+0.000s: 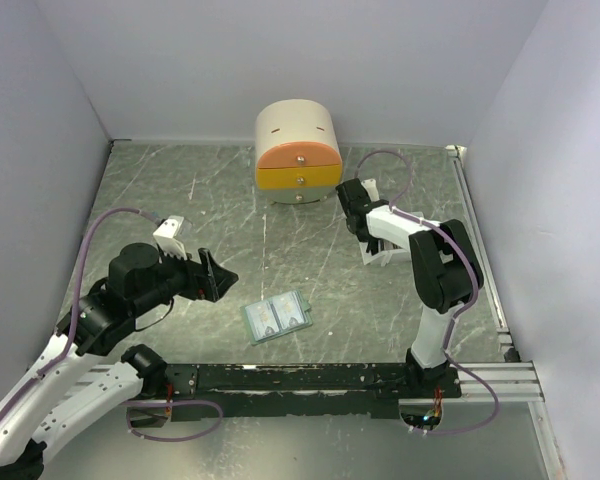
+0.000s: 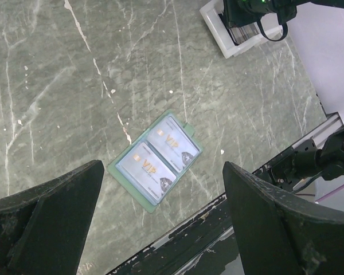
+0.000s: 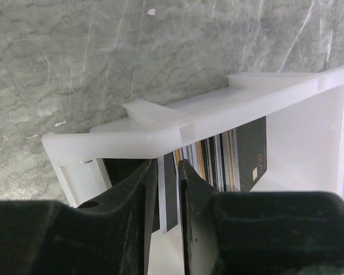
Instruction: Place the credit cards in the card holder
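A white card holder (image 3: 309,120) on the right of the table holds dark and striped cards (image 3: 249,154) standing in a row. My right gripper is down in it, fingertips slightly apart at the thin edges of cards near the left end; whether it grips one cannot be told. My left gripper hangs open over the left side, seen also in the top view. Two white VIP cards (image 2: 146,171) lie on a green tray (image 2: 123,178) at the front middle.
A cream drawer box (image 1: 290,130) with coloured fronts stands at the back. The left of the marble table (image 1: 200,170) is clear. Walls border the sides and back.
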